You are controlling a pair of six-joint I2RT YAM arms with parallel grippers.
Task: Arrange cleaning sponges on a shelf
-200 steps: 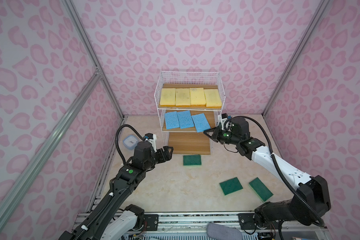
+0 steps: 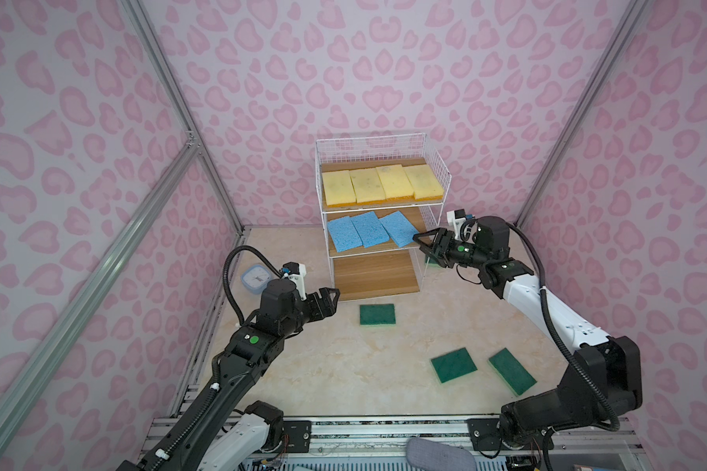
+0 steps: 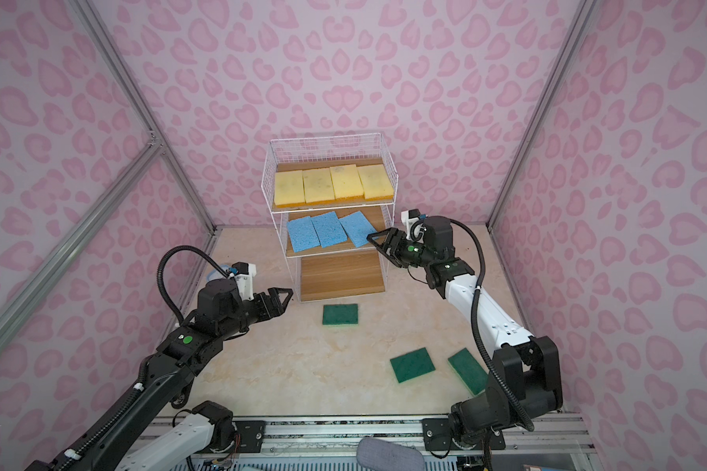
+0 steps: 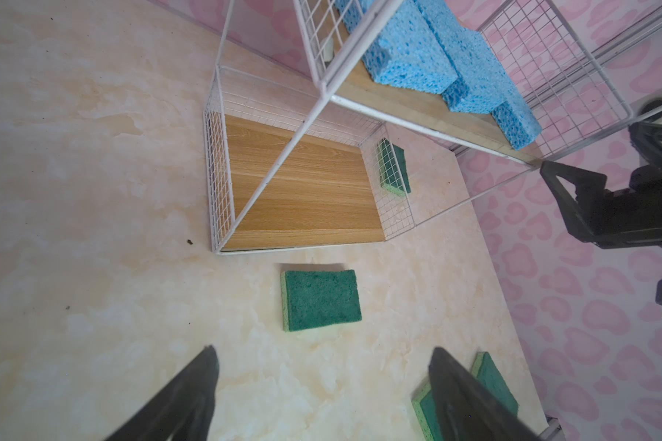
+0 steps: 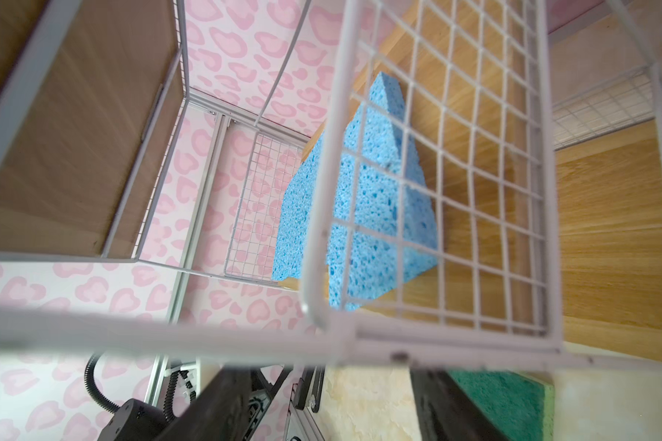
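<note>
The white wire shelf [image 2: 381, 205] carries a full row of yellow sponges [image 2: 337, 187] on top and three blue sponges [image 2: 370, 229] on the middle level, the rightmost tilted. The bottom level [image 2: 373, 274] is bare wood. My right gripper [image 2: 421, 241] is open at the shelf's right front, its wire side close before the fingers in the right wrist view. My left gripper [image 2: 326, 304] is open low at the left, holding nothing. Green sponges lie on the table: one [image 2: 377, 314] before the shelf, two [image 2: 453, 364] at front right, another [image 4: 394, 167] behind the shelf's right side.
A small blue-rimmed object [image 2: 256, 278] lies at the back left. The table's middle and left front are clear. Patterned walls and metal rails [image 2: 157, 188] enclose the workspace.
The shelf's upper levels have shifted slightly right since a second ago, turning a little. My right gripper has moved up and right with them; the left arm looks still.
</note>
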